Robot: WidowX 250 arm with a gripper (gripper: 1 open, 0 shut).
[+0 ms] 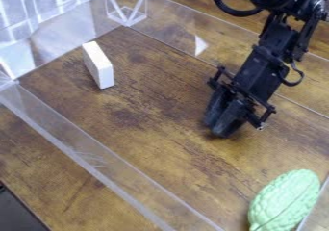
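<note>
My black gripper point(229, 112) is low over the wooden table, right of the middle, its fingertips down at the wood. Its fingers are dark and bunched, so whether they hold anything or how far apart they are is unclear. A white block point(98, 65) stands on the table to the left, well apart from the gripper. A pale green textured object point(283, 200) lies at the lower right.
Clear plastic walls point(103, 167) border the work area on several sides. A white gridded cloth or backdrop point(38, 13) is at the upper left. The middle and lower left of the enclosed wood are clear.
</note>
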